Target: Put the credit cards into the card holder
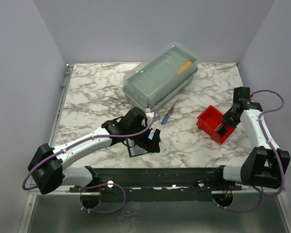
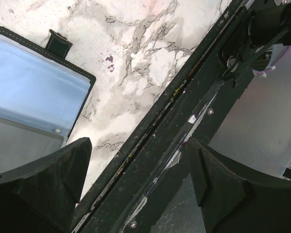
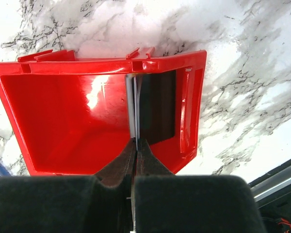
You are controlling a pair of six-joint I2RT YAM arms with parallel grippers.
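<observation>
In the right wrist view my right gripper is shut on thin credit cards (image 3: pixel 134 107), seen edge-on inside the red box. A dark card face (image 3: pixel 158 109) rests behind them toward the box's right end; how many cards are held is hard to tell. The card holder (image 2: pixel 36 80) lies spread on the marble table in the left wrist view, dark-edged with pale blue and clear pockets and a strap tab. My left gripper stands open and empty beside it. From above, the left arm hides part of the holder.
The red box (image 1: pixel 199 122) sits on the table's right side. A clear lidded container (image 1: pixel 155 73) stands at the back, with a blue screwdriver (image 1: pixel 167 116) before it. Bare marble lies between holder and box. A black rail (image 1: pixel 150 174) runs along the front edge.
</observation>
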